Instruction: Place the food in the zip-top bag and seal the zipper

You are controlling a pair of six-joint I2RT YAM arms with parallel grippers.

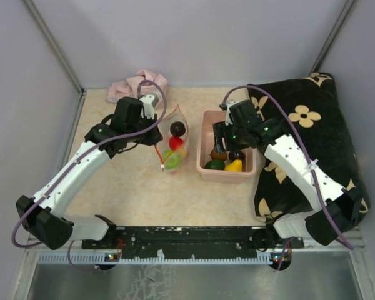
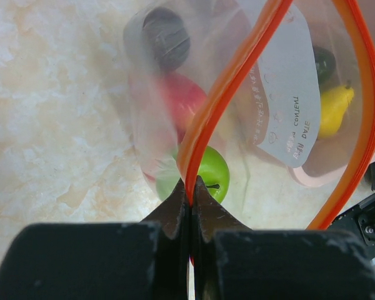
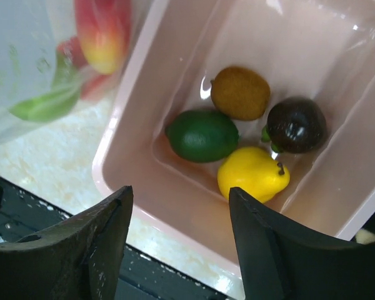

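My left gripper is shut on the orange zipper edge of the clear bag (image 2: 281,100), which stands open holding a dark fruit (image 1: 178,129), a red fruit (image 1: 175,142) and a green apple (image 2: 214,169). My right gripper hangs open over the pink bin (image 3: 131,187), its fingers empty. In the bin lie a brown kiwi (image 3: 240,92), a dark green fruit (image 3: 203,134), a dark purple fruit (image 3: 297,125) and a yellow fruit (image 3: 253,175).
A pink cloth (image 1: 128,87) lies behind the left arm. A black floral cushion (image 1: 287,94) fills the right side beside the bin. Bare tabletop (image 1: 112,194) is free at front left.
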